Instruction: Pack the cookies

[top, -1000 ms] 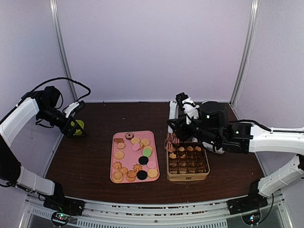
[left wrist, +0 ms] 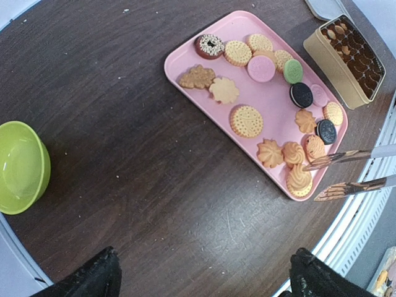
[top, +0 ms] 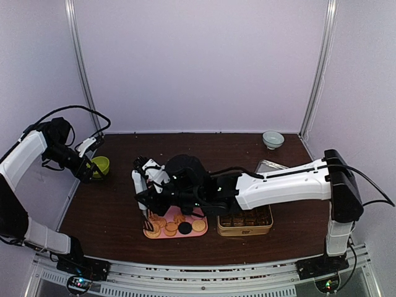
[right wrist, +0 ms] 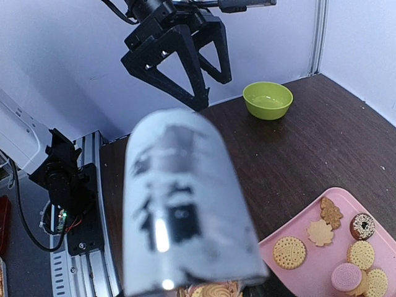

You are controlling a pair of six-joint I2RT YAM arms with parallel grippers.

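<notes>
The pink tray [top: 192, 234] holds assorted cookies and lies on the table left of the tan box. A piped cookie [left wrist: 299, 177] rests on a round one [left wrist: 300, 191] at the tray's near-left corner. My right gripper has its two long, flat fingers apart beside this pair; one fingertip overlaps the piped cookie in the left wrist view. Whether it touches cannot be told. The tan box [top: 244, 231] has compartments, several with cookies at the far side [left wrist: 342, 37]. At the table's left, my left gripper stands wide open and empty.
A green bowl [left wrist: 25, 167] sits near my left gripper. At the back right is a pale bowl [top: 273, 140], and a silvery lid [top: 270, 166] lies behind the box. Between the green bowl and the tray the table is bare.
My right gripper has moved from above the box to the tray's near-left corner. The left arm has shifted slightly. Tray and box have not moved.
</notes>
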